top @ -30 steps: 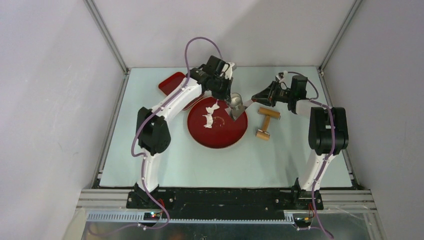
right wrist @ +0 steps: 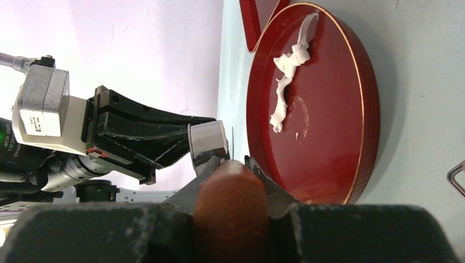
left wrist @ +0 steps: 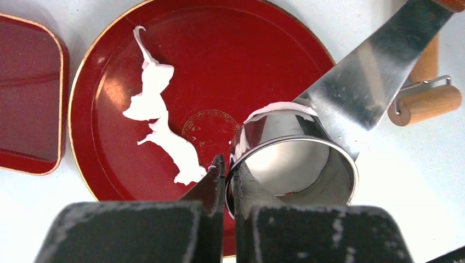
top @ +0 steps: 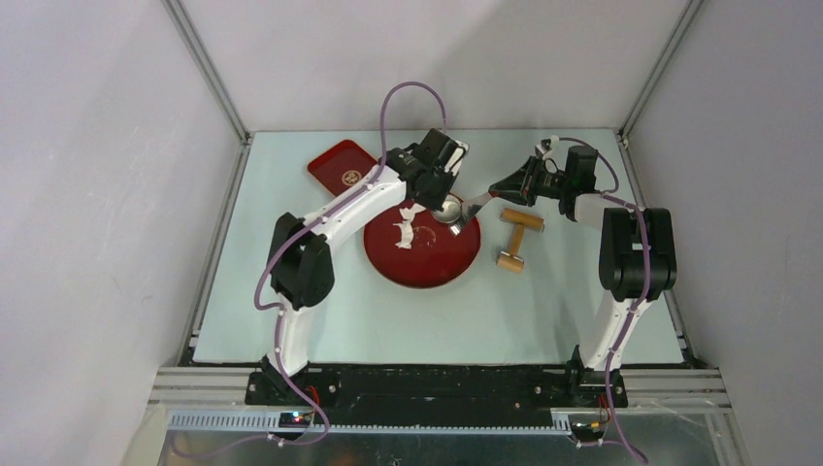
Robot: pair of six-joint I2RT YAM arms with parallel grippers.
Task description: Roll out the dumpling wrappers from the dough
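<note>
A round red tray (top: 408, 262) holds torn strips of white dough (left wrist: 181, 153). My left gripper is shut on the rim of a steel ring cutter (left wrist: 329, 192), which has white dough along its edge and a pale disc visible within. My right gripper is shut on the wooden handle (right wrist: 231, 219) of a scraper; its steel blade (left wrist: 378, 66) meets the cutter over the tray's right part, with dough at the contact.
A rectangular red tray (top: 335, 163) lies at the back left. A wooden roller (top: 519, 233) rests right of the round tray. The front of the table is clear.
My left gripper and cutter came toward the front over the round tray. The right arm and scraper look nearly still.
</note>
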